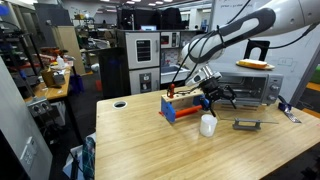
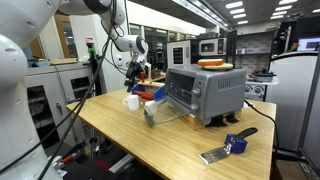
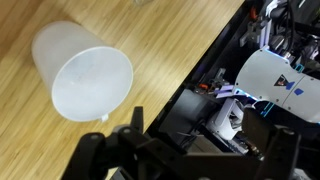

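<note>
A white mug (image 1: pixel 208 125) stands upright on the wooden table, near the middle of exterior view 1. It also shows as a small white mug (image 2: pixel 132 102) in exterior view 2. Large at the left of the wrist view, the mug (image 3: pixel 85 75) has its opening partly turned to the camera. My gripper (image 1: pixel 222 94) hangs above and behind the mug, clear of it. In the wrist view the dark fingers (image 3: pixel 130 147) are spread wide along the bottom, and no object is held between them.
Behind the mug is a blue and red rack (image 1: pixel 182 110). A silver toaster oven (image 1: pixel 252 88) sits to its right, with bread-shaped orange food (image 1: pixel 255 64) on top. A metal tray (image 1: pixel 246 124) lies in front of the oven. The table's left part is mostly free.
</note>
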